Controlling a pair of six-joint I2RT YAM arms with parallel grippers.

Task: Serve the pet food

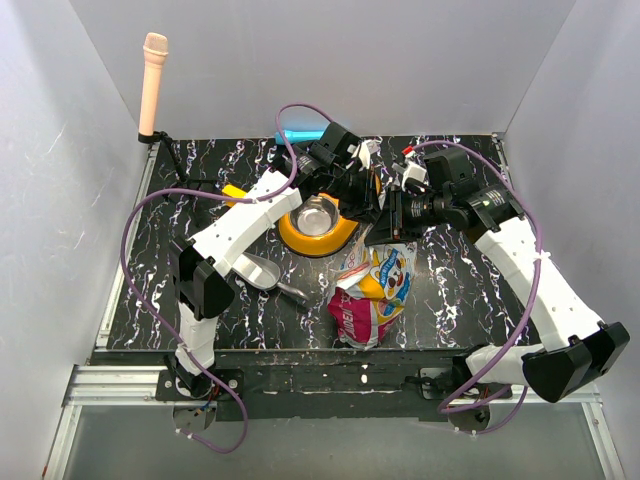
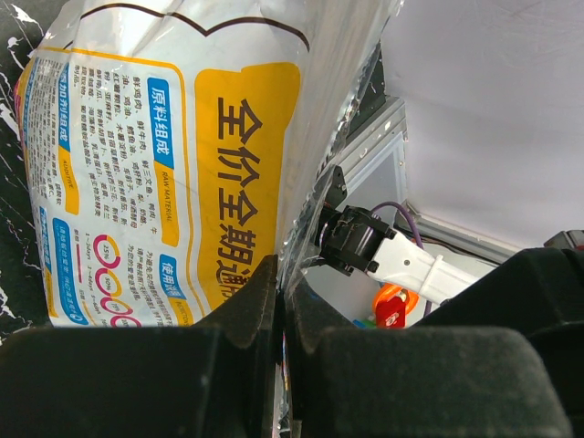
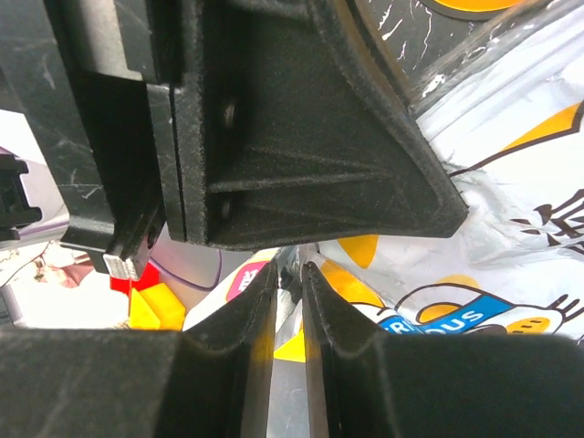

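An upright, colourful pet food bag point(image 1: 372, 290) stands near the table's front, its crumpled top between my two grippers. The left wrist view shows my left gripper shut on the clear film edge of the bag point(image 2: 173, 173). My right gripper is slightly open at the other side of the bag's top; some of the bag point(image 3: 365, 287) shows through and behind the narrow gap, and whether it touches both fingers is unclear. Left of the bag lies an orange feeding bowl point(image 1: 318, 240) with a steel inside, partly covered by my left arm.
A grey scoop point(image 1: 262, 273) lies on the dark marbled table left of the bag. Behind my left arm are a yellow item point(image 1: 234, 191) and a blue item point(image 1: 303, 136). Bare table point(image 1: 450, 300) lies right of the bag.
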